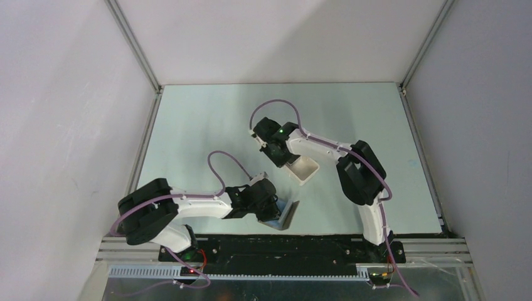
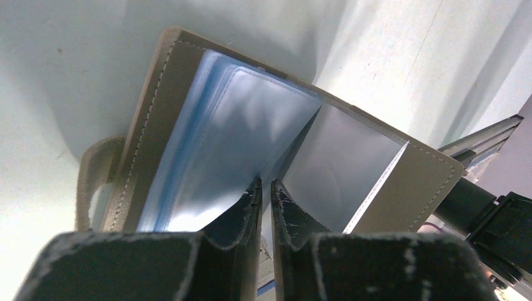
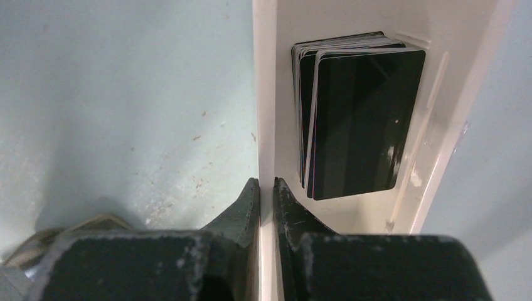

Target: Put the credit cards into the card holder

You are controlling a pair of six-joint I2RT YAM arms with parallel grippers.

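Observation:
The open card holder, a taupe cover with clear bluish sleeves, lies at the table's front edge. My left gripper is at its sleeves, a narrow gap between the fingertips; whether a sleeve edge lies in that gap is unclear. Black cards rest in a loose stack inside the pale tray, beside its far wall in the right wrist view. My right gripper is shut on the tray's side wall, one finger inside and one outside, with the cards apart from it. In the top view, that gripper hides the tray's left part.
The tray stands just behind the holder, with a small gap between. My right arm reaches across from the right. The back and the far right of the table are bare.

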